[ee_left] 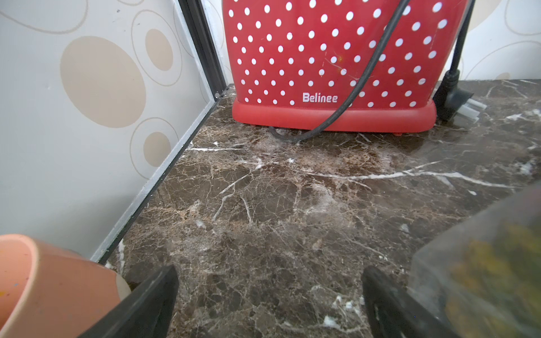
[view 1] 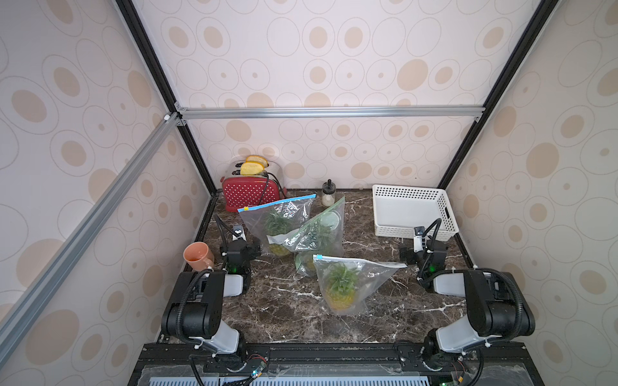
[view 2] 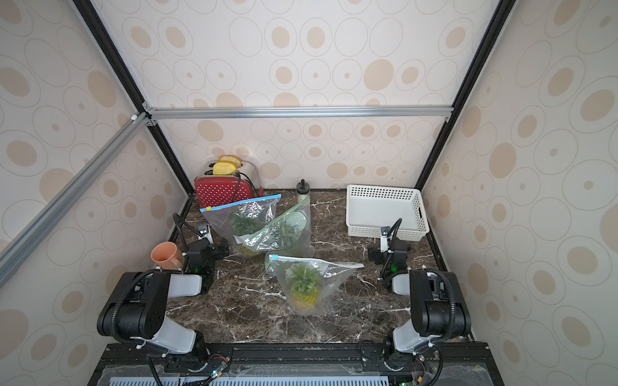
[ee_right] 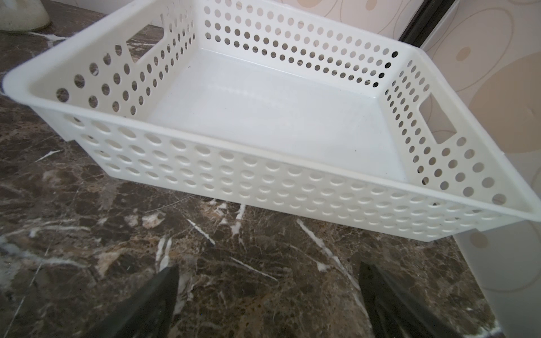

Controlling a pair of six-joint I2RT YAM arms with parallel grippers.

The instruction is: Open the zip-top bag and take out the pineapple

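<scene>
A clear zip bag [view 1: 370, 280] with a white top strip and blue slider lies front centre, a pineapple [view 1: 341, 289] inside. Behind it are a blue-zip bag [view 1: 293, 209] holding another pineapple and a greenish bag [view 1: 325, 228] with contents hard to make out, overlapping it. My left gripper stands open beside the bags, nothing between its fingers, a bag edge blurred at its right. My right gripper is open over bare marble in front of the white basket [ee_right: 253, 174], also empty.
A pink cup [view 1: 198, 256] is left of my left arm. A red dotted toaster [view 1: 248, 193] with cord and yellow slices stands back left, a small jar [view 1: 328, 193] back centre. Marble is bare between the front bag and my right gripper, and along the front.
</scene>
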